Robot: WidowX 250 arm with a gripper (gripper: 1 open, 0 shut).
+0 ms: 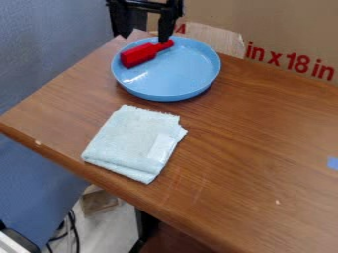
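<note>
A light blue plate (pixel 185 79) sits at the back of the wooden table, with a red cylindrical object (pixel 138 53) lying on its left part. The black gripper (pixel 142 27) is at the top edge of the view, above and behind the red object; its dark shape is partly cut off, and its opening is unclear. A folded pale light blue cloth (pixel 134 143) lies toward the front left of the table.
The right half and middle of the table (pixel 251 158) are clear. Cardboard with red printing (pixel 284 54) stands behind. The table's left edge drops to the floor, where cables lie.
</note>
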